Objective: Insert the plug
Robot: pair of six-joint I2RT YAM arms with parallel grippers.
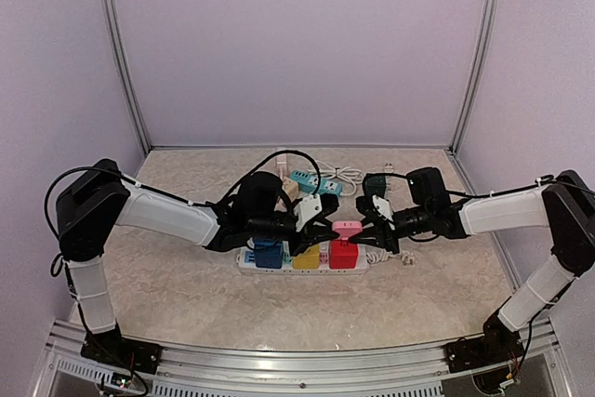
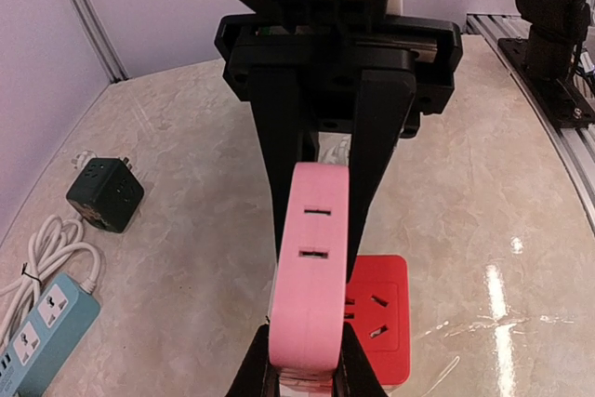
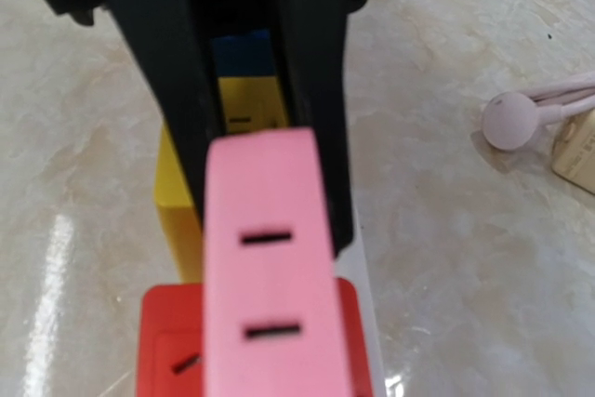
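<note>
A pink plug block with slots on its face is held between both grippers, over the red plug on the white power strip. My left gripper is shut on the pink block from the left; its fingertips show at the bottom of the left wrist view. My right gripper is shut on the same block from the right. In the right wrist view the pink block hides the middle of the red plug.
Yellow and blue plugs sit on the same strip. Behind lie a light-blue strip, white coiled cable and a black cube adapter. The front of the table is clear.
</note>
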